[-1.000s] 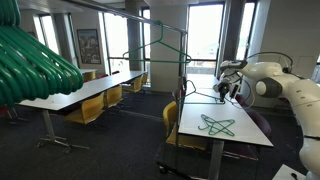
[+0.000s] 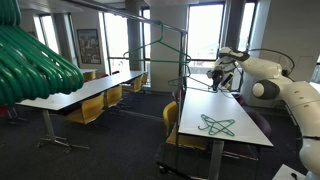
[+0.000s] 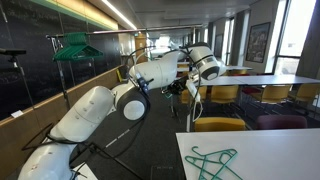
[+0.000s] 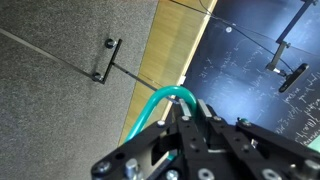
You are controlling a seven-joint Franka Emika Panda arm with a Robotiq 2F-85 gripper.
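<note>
My gripper is shut on a green hanger (image 4: pixel 156 98), whose curved part arcs out to the left in the wrist view. Most of this hanger is hidden or out of that frame. In exterior view 1 the gripper (image 2: pixel 217 76) is raised above the far end of the white table (image 2: pixel 205 105); the held hanger is hard to make out there. Crossed green hangers (image 2: pixel 215 126) lie on the near part of the table. One green hanger (image 2: pixel 157 52) hangs alone from the rack, apart from several bunched hangers (image 2: pixel 38 68) at left.
A metal rack (image 4: pixel 108 62) with black-tipped bars stands ahead of the gripper, off to the left in the wrist view. Yellow chairs (image 2: pixel 92 107) and a second white table (image 2: pixel 62 98) stand to the left. Open floor (image 2: pixel 105 150) lies between the tables.
The gripper has risen over the far end of the table, with the forearm lifting too. The hangers on the table and on the rack have not moved.
</note>
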